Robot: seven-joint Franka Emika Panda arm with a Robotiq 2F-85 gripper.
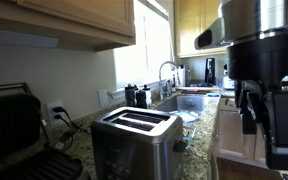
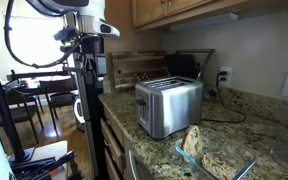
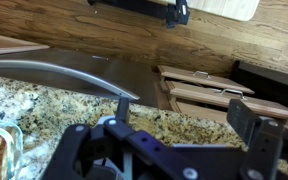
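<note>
My gripper is open in the wrist view, its two fingers wide apart with only countertop and drawer fronts behind the gap. Exterior view 1 has the dark gripper close to the camera at the right, partly cut off. From exterior view 2, the arm hangs at the left, beyond the counter's front edge and apart from the toaster. The silver toaster (image 2: 170,107) stands upright on the counter. A glass dish (image 2: 232,163) sits nearer the camera, with a piece of bread (image 2: 192,141) leaning at its left side and more food inside.
The granite counter (image 2: 134,132) has its front edge under the gripper, above drawers (image 3: 209,92). A black grill-like appliance (image 1: 11,125) stands left of the toaster. The sink (image 1: 182,103) and faucet (image 1: 167,71) lie farther back. Cabinets (image 1: 59,18) overhang the counter.
</note>
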